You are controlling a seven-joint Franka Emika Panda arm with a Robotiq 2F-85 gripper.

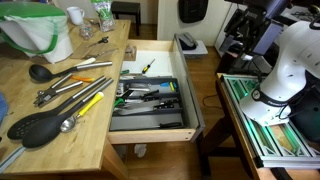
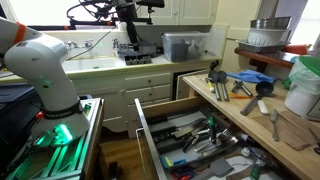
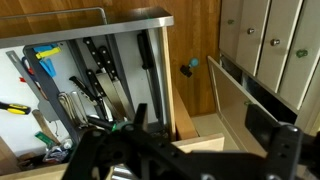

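Observation:
High above the floor on the drawer's outer side, my gripper hangs over nothing close, its two dark fingers spread apart with nothing visible between them. Below it the open drawer (image 1: 150, 136) holds a grey organizer. Black-handled knives (image 3: 100, 65), a blue-handled tool (image 3: 43, 48) and a yellow-handled tool (image 3: 14, 107) lie in it. A single dark knife (image 3: 150, 65) sits in the slot nearest the drawer front. In the second exterior view the gripper (image 2: 128, 28) appears well above the drawer, touching nothing.
The wooden counter (image 1: 90, 150) beside the drawer carries black spoons (image 1: 38, 128), a ladle (image 1: 42, 73) and other utensils. A white-green bin (image 1: 38, 36) stands at its back. Another drawer (image 3: 232, 95) is open beyond the first. Bare floor lies between drawer and robot base.

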